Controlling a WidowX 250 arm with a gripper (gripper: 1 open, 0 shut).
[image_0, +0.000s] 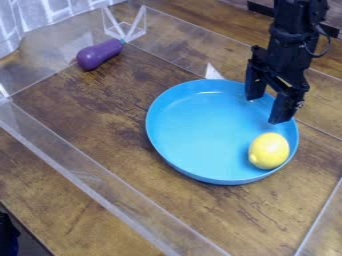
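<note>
My gripper is open above the back right rim of a blue plate, its black fingers reaching down near the rim. A yellow oval object rests at the plate's front right. Whether the fingertips touch the plate is unclear.
A purple eggplant-like object lies at the back left on the wooden table. Clear plastic edges run along the left side. Bare table lies left of the plate and in front of it.
</note>
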